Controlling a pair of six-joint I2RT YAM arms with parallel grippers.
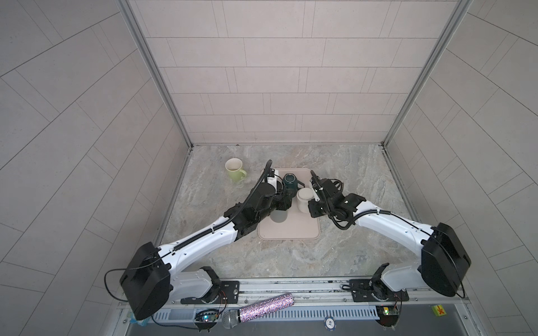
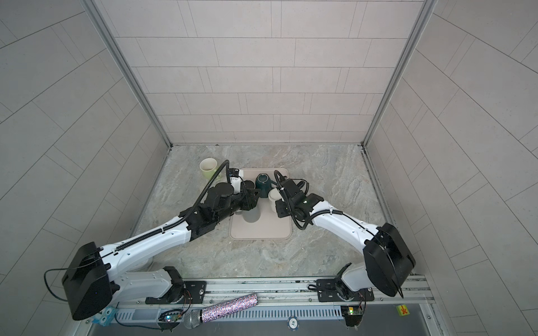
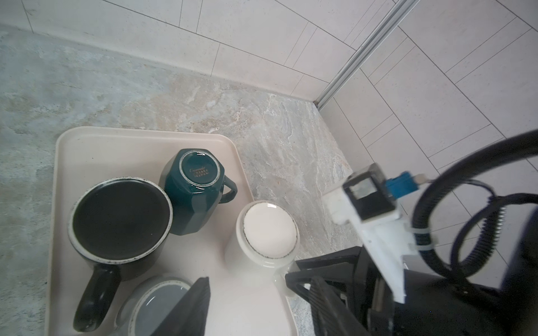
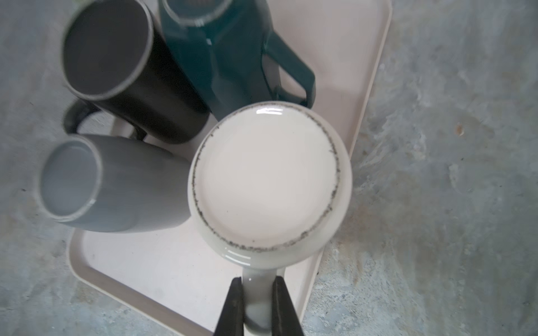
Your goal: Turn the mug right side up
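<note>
An upside-down white mug (image 4: 269, 179) on the right of the beige tray (image 3: 140, 140) has its handle held by my right gripper, shut on it. My left gripper hangs over the tray with its fingers apart. An upside-down teal mug (image 3: 193, 190), a black mug (image 3: 120, 221) and an upside-down grey mug (image 4: 117, 184) also stand on the tray, close together.
A green mug (image 1: 234, 168) stands on the counter behind and left of the tray. The counter right of the tray (image 4: 448, 184) is clear. Tiled walls enclose the back and sides.
</note>
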